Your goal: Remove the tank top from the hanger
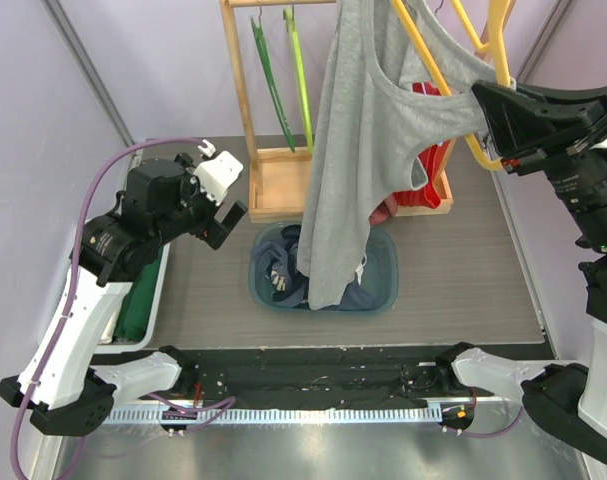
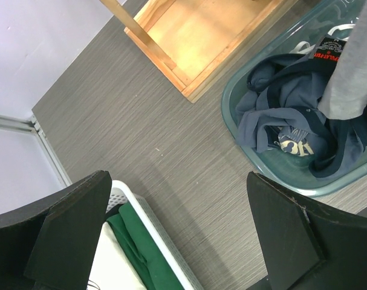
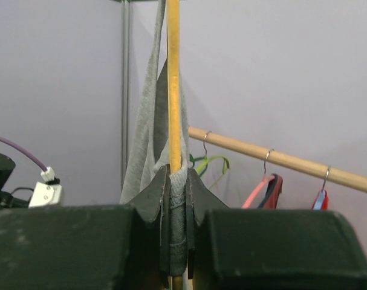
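The grey tank top (image 1: 333, 170) hangs from the yellow hanger (image 1: 423, 45), its body stretching down over the blue-green basin. At the upper right, my right gripper (image 1: 495, 125) is shut on a strap of the tank top, with the hanger's bar running through the same spot. In the right wrist view that yellow bar (image 3: 174, 90) stands upright, with bunched grey cloth (image 3: 178, 220) around it between the fingers. My left gripper (image 1: 226, 226) is open and empty, well to the left of the garment. Only the lower end of the tank top (image 2: 346, 84) shows in the left wrist view.
Behind stands a wooden rack (image 1: 280, 185) with green hangers (image 1: 268, 80) and a red garment (image 1: 433, 170). The blue-green basin (image 2: 274, 172) holds dark clothes. A white bin (image 2: 165, 244) with green cloth lies at the left. Bare floor separates bin and basin.
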